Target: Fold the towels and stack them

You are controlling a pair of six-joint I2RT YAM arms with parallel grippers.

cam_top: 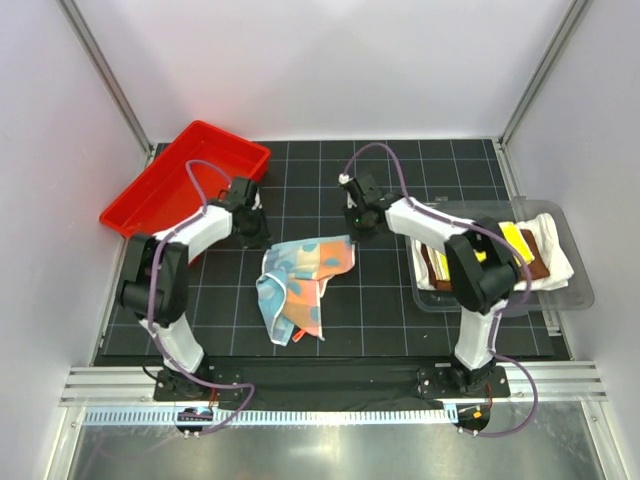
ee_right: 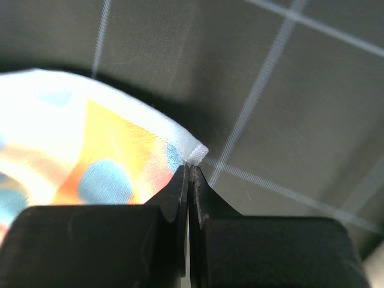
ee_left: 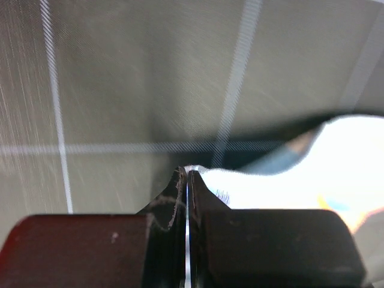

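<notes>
A blue and orange patterned towel (cam_top: pixel 305 275) lies crumpled on the dark tiled table. My left gripper (cam_top: pixel 262 241) is at its upper left corner; in the left wrist view it (ee_left: pixel 186 174) is shut at the towel's white edge (ee_left: pixel 270 192), though whether cloth is between the fingertips is hard to tell. My right gripper (cam_top: pixel 352 236) is at the upper right corner, and in the right wrist view it (ee_right: pixel 190 168) is shut on the towel's corner (ee_right: pixel 186 147).
A red empty bin (cam_top: pixel 180 150) stands at the back left. A clear bin (cam_top: pixel 575 280) with white, yellow and brown towels is on the right, under the right arm. Bare table shows at the back middle and front right.
</notes>
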